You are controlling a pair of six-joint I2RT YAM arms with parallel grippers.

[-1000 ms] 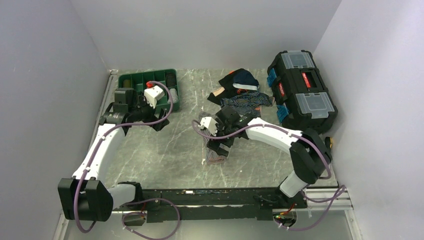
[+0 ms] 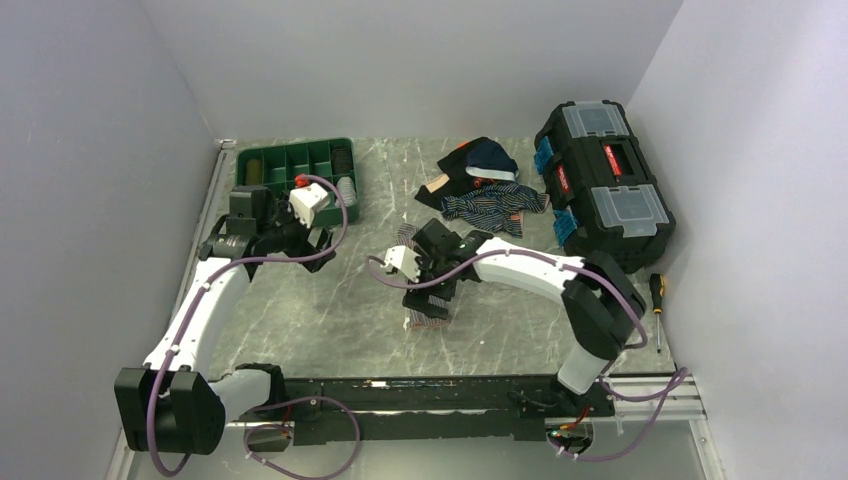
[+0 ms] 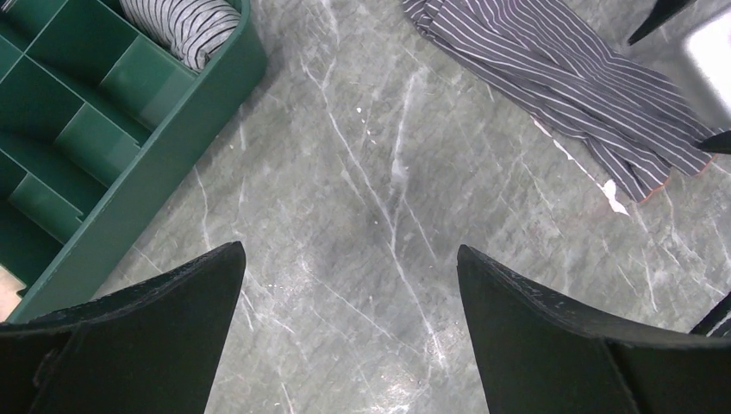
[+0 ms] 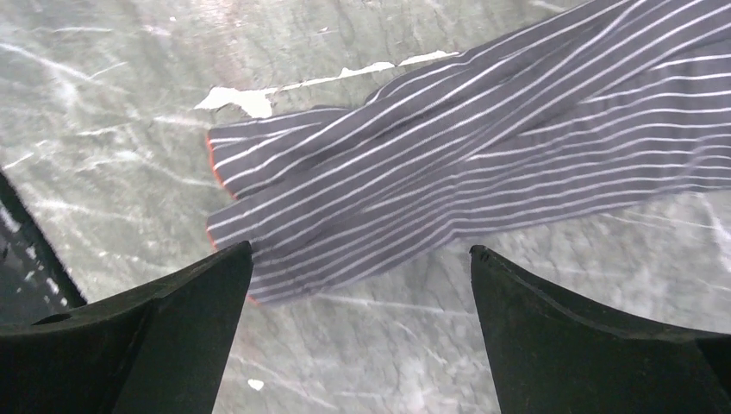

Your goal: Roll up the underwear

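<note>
A grey striped pair of underwear (image 4: 448,172) lies folded lengthwise in a long strip on the marble table (image 2: 340,320), with orange edging at its near end. My right gripper is open low over that end, its left fingertip at the cloth near the orange edge. In the top view it largely covers the strip. My left gripper stands open over bare table beside the green divided organizer (image 3: 155,155), with nothing between its fingers; the strip shows at the upper right of the left wrist view.
A pile of dark and striped garments (image 2: 490,205) lies at the back centre-right. Black toolboxes (image 2: 610,180) stand along the right side, with a screwdriver (image 2: 657,305) beside them. The organizer holds rolled items at the back left. The left-middle table is clear.
My right gripper has moved left and toward the front over the strip's near end. My left arm has shifted slightly toward the front.
</note>
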